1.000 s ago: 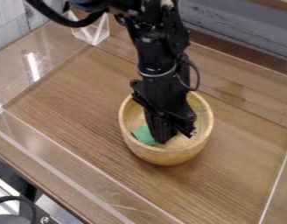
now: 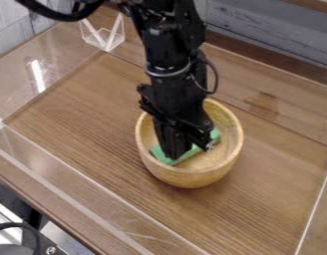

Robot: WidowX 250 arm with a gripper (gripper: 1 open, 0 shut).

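Observation:
A black robot arm reaches down from the top of the view, its gripper (image 2: 182, 141) lowered into a light wooden bowl (image 2: 193, 175) at the centre. A green object (image 2: 166, 155) lies in the bowl beneath the gripper, partly hidden by it. Whether the fingers are open, shut or holding the green object cannot be told.
The wooden table (image 2: 73, 139) is largely clear to the left and right of the bowl. A clear plastic holder (image 2: 103, 30) stands at the back left. A black cable (image 2: 23, 231) lies at the lower left.
The gripper has shifted slightly within the bowl, and more of the green object shows, reaching further toward the right under it.

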